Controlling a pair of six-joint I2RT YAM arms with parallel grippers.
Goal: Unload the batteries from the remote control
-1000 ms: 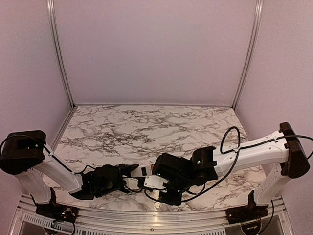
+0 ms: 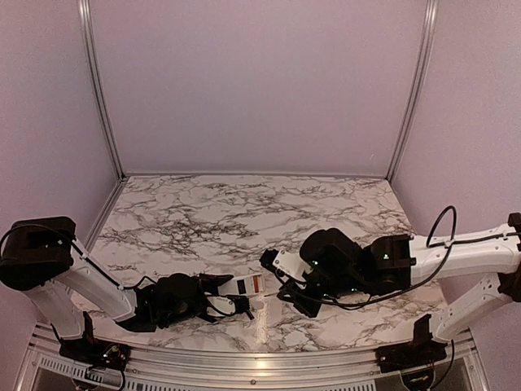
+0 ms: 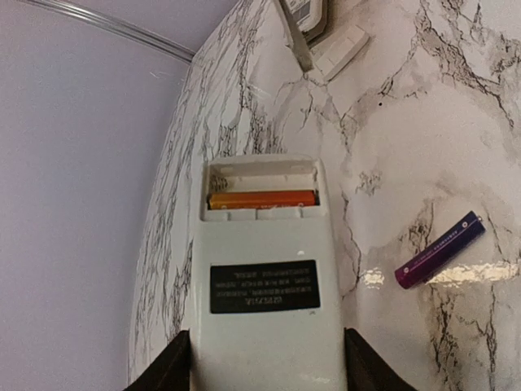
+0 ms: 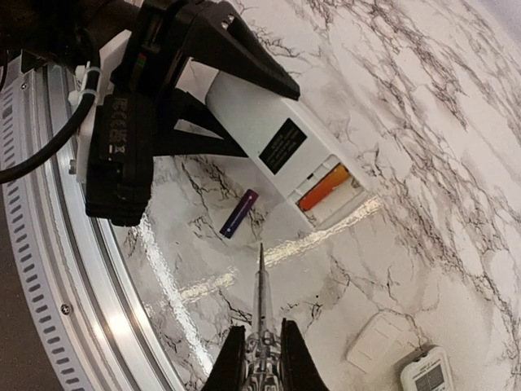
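Note:
My left gripper is shut on the white remote control (image 3: 262, 285), its back facing up and its battery bay open. One orange battery (image 3: 262, 199) lies in the bay; the slot beside it is empty. A purple battery lies loose on the marble table, also seen beside the remote (image 4: 286, 147) in the right wrist view. My right gripper is shut on a thin pointed metal tool (image 4: 262, 309), whose tip points toward the remote and stands apart from it.
On the marble table (image 2: 244, 212) lie a white cover piece (image 4: 374, 342) and a small white device with a grey display (image 4: 427, 371), close together. A metal rail (image 2: 252, 362) runs along the front edge. The back of the table is clear.
My right arm has moved to the right, away from the remote, uncovering the remote's open bay end in the top view. The left arm has stayed in place.

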